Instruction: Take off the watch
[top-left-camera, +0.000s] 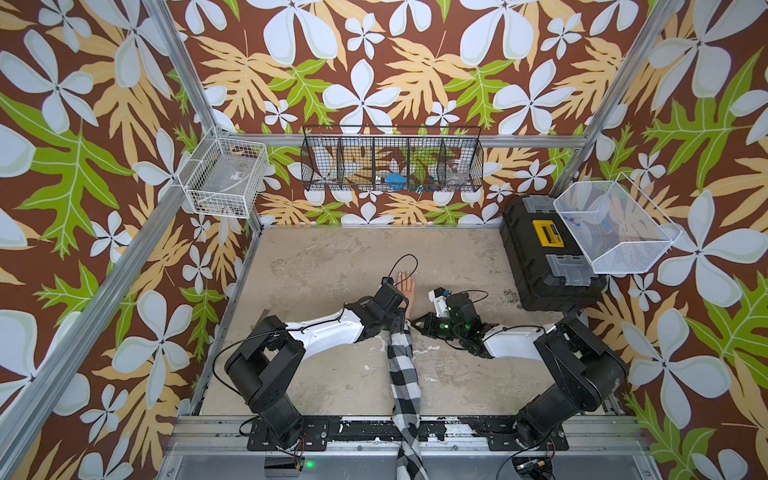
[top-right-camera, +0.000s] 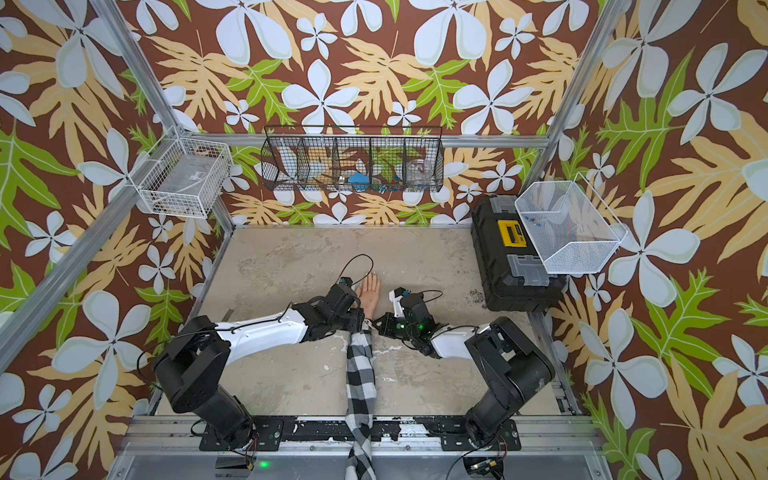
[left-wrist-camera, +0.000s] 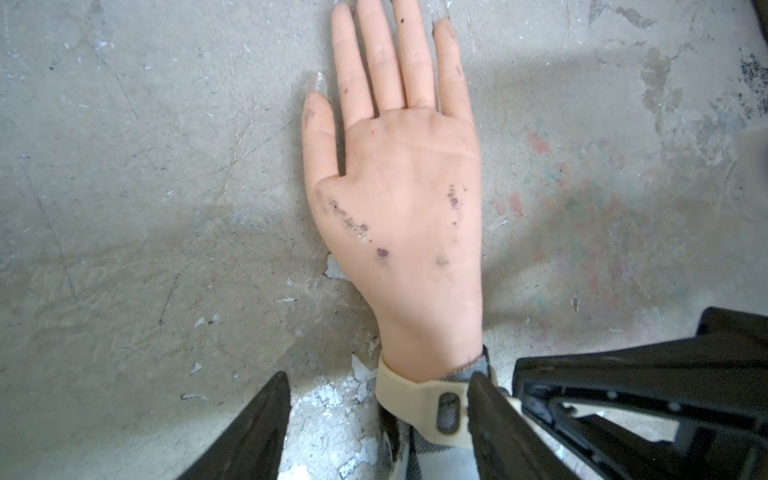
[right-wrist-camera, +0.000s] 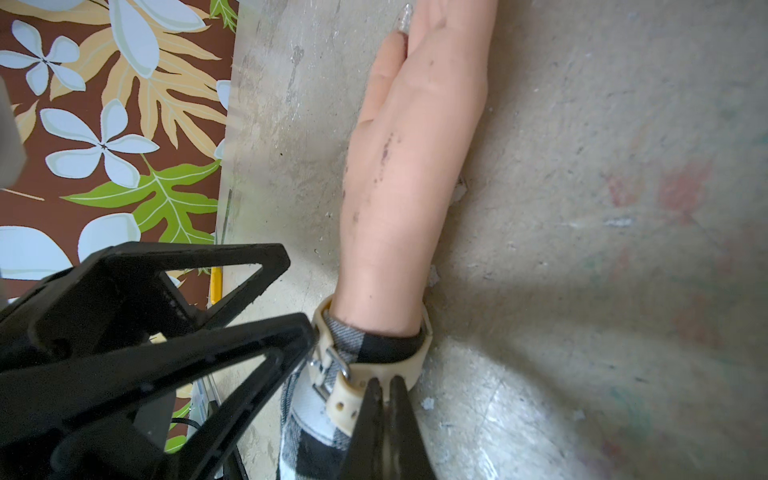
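A mannequin hand lies palm up at the table's centre, its forearm in a checked sleeve. A cream watch strap circles the wrist over the cuff; in the right wrist view its buckle shows on the side. My left gripper is over the wrist, part open, its fingertips either side of the strap; nothing is clearly held. My right gripper is at the strap from the right side, its fingertips shut together by the band; whether anything thin is between them cannot be told.
A black toolbox stands at the right, with a white mesh basket beside and above it. A black wire basket hangs at the back, a white one at the left. The back of the table is clear.
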